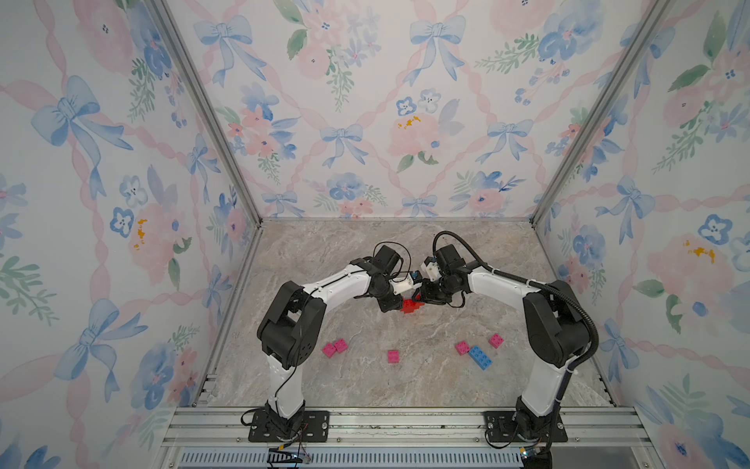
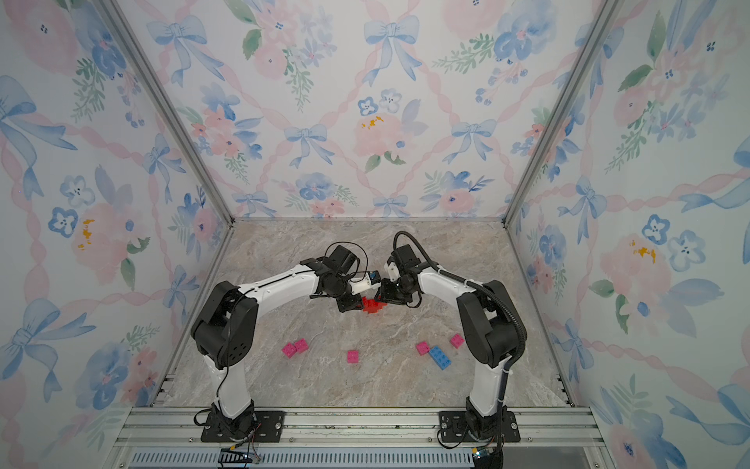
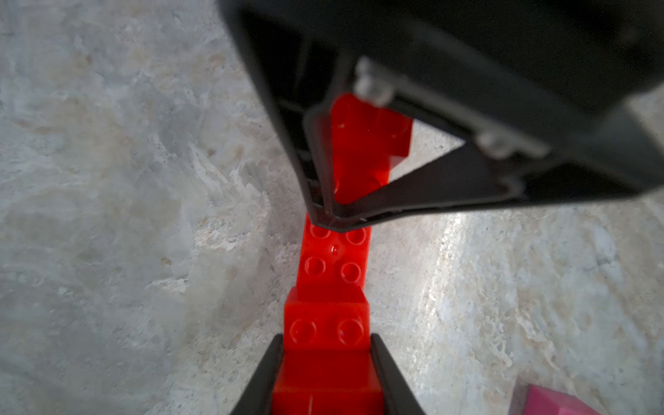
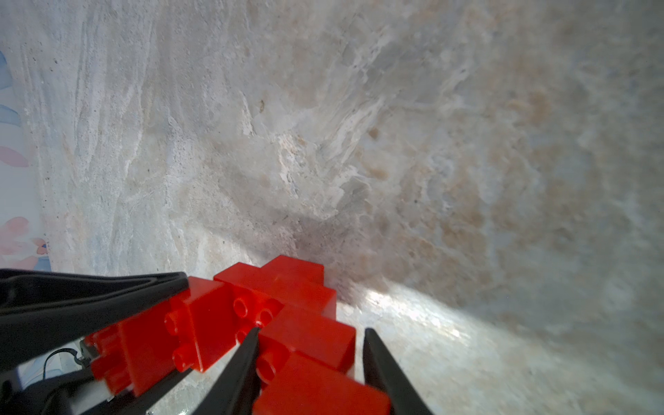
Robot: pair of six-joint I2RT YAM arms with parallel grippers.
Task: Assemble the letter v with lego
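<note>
A joined chain of red bricks (image 1: 409, 306) is in the middle of the floor between my two grippers, partly hidden by them in both top views. In the left wrist view my left gripper is shut on a red brick at one end, with studded red bricks running away beneath the other gripper's black body. In the right wrist view my right gripper is shut on a red brick, where the chain steps and bends toward the left gripper's black parts.
Loose pink bricks (image 1: 393, 355) lie along the front of the marble floor (image 1: 351, 383), left, middle and right, with a blue brick (image 1: 480, 358) at the front right. The back of the floor is clear.
</note>
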